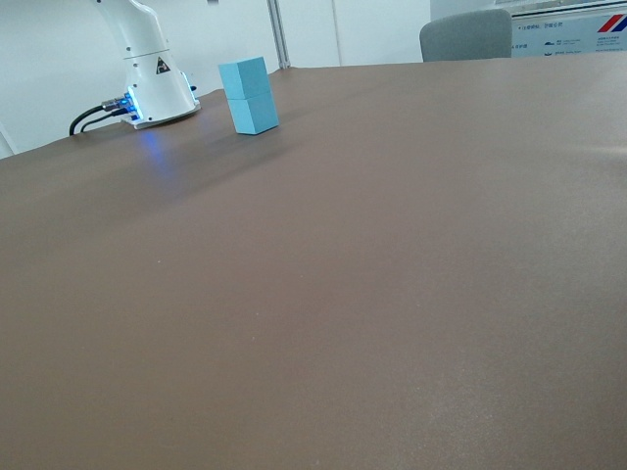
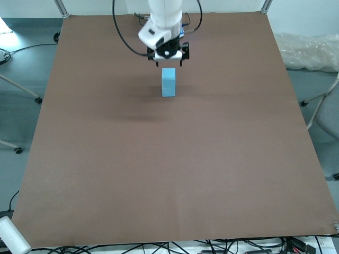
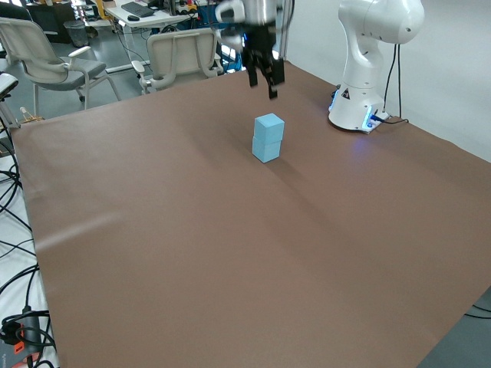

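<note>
A light-blue stack of two cubes [image 2: 168, 82] [image 1: 249, 95] [image 3: 268, 138] stands upright on the brown table [image 2: 175, 169]. My gripper [image 2: 168, 62] [image 3: 262, 83] hangs in the air above and behind the stack, its black fingers apart and clear of it, with nothing visible between them. In the top view only the white robot base shows beside the stack, not the gripper.
The robot base [image 3: 357, 107] stands at the table's back edge with cables behind it. The table is otherwise bare, with wide free room in front of the stack. Chairs [image 3: 180, 57] and loose cables lie beyond its edges.
</note>
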